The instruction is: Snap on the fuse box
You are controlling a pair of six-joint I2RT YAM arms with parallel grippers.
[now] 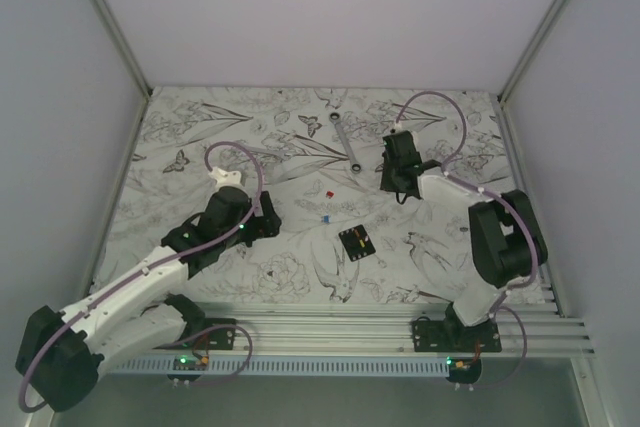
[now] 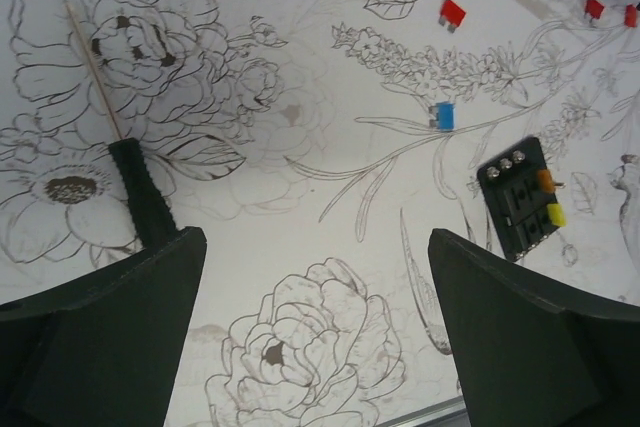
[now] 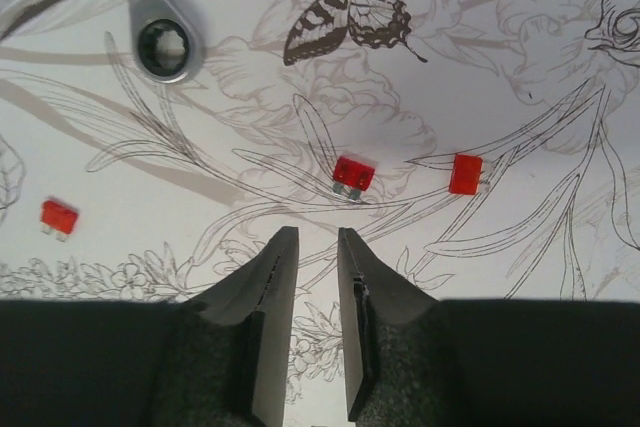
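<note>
The black fuse box [image 1: 356, 243] [image 2: 515, 197] lies on the table's front middle, with orange and yellow pieces in it. A blue fuse [image 1: 326, 219] [image 2: 444, 115] lies behind it; red fuses [image 1: 330, 194] [image 2: 451, 13] [image 3: 464, 174] lie farther back and right. My left gripper [image 1: 262, 223] is open above the table at left, a dark-handled screwdriver [image 2: 141, 192] below it in its wrist view. My right gripper [image 1: 393, 187] is shut, above red fuses at the back right; I cannot see anything between its fingertips.
A long wrench [image 1: 345, 142] [image 3: 165, 42] lies at the back middle. Low rails and walls edge the patterned table. The centre around the small pieces is largely clear.
</note>
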